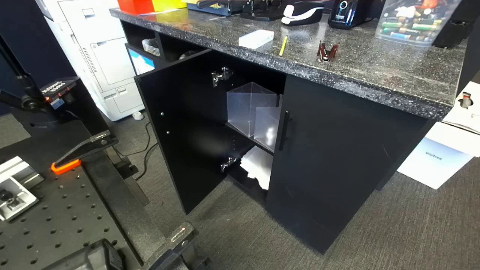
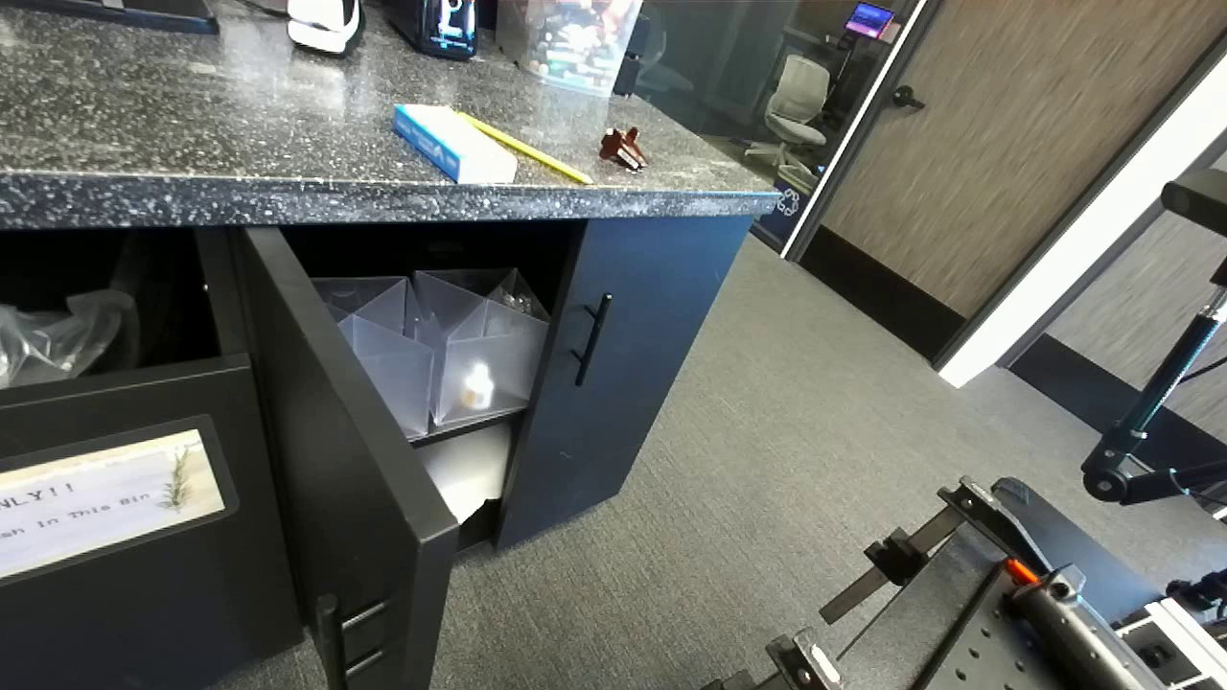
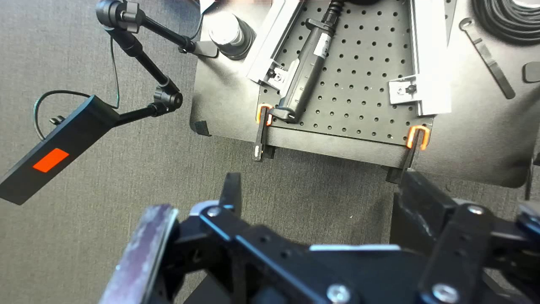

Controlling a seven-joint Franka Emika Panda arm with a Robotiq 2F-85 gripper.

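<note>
My gripper shows only in the wrist view, its two black fingers spread wide at left and right. It is open, and only grey carpet appears in the gap. In exterior view 1, the left cabinet door [image 1: 180,135] is swung out, while the right door [image 1: 333,157] is closed. Clear plastic holders [image 1: 252,110] stand on the shelf, above white paper [image 1: 257,166]. On the counter [image 2: 288,144] lie a blue-white box [image 2: 460,144], a yellow pencil [image 2: 529,149] and a dark red staple remover [image 2: 622,149].
A clear tub of batteries and a white-black stapler [image 1: 303,12] sit farther back. The perforated worktable [image 3: 354,81] carries rails and orange-tipped clamps [image 3: 417,137]. Open carpet [image 2: 736,437] separates cabinet and worktable. A white box [image 1: 434,155] stands at the right.
</note>
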